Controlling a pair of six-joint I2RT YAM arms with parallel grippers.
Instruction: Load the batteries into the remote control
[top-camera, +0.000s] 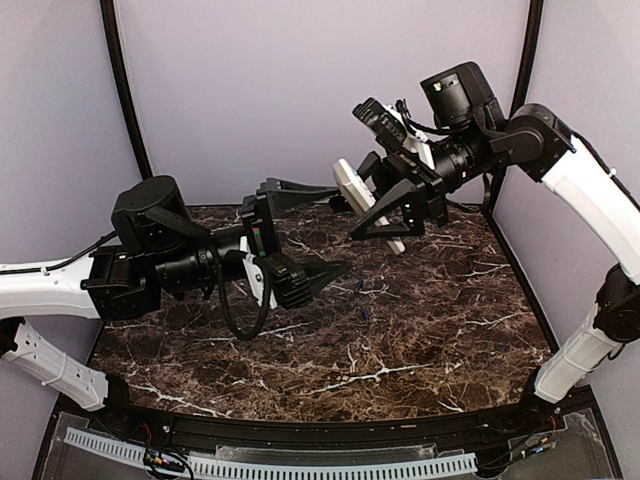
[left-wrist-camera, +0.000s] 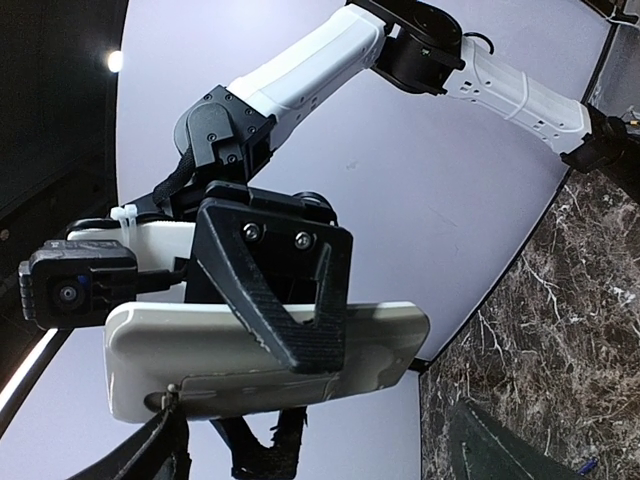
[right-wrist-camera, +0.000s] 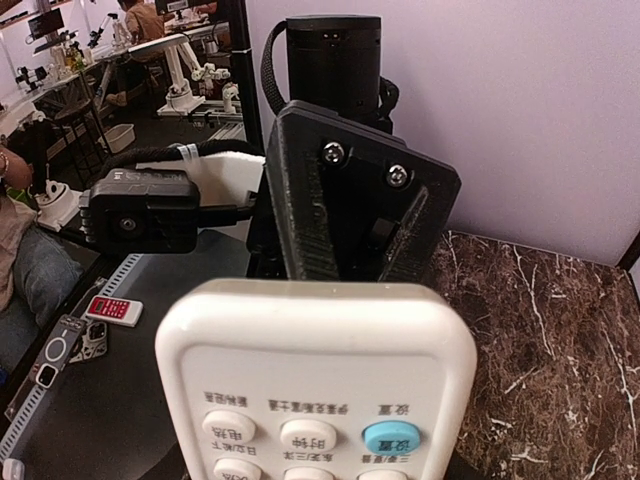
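Observation:
A white remote control is held tilted in the air by my right gripper, which is shut on it. Its buttons face the camera in the right wrist view, where the remote fills the lower middle. In the left wrist view the remote's smooth underside shows a cover seam, its compartment not visible inside. My left gripper stands open at the remote's left end, nothing held between its fingers; contact is unclear. Two small blue batteries lie on the table below.
The dark marble table is mostly bare. Pale walls enclose its back and sides. Off the table, in the right wrist view, a red-and-white object lies on a grey surface.

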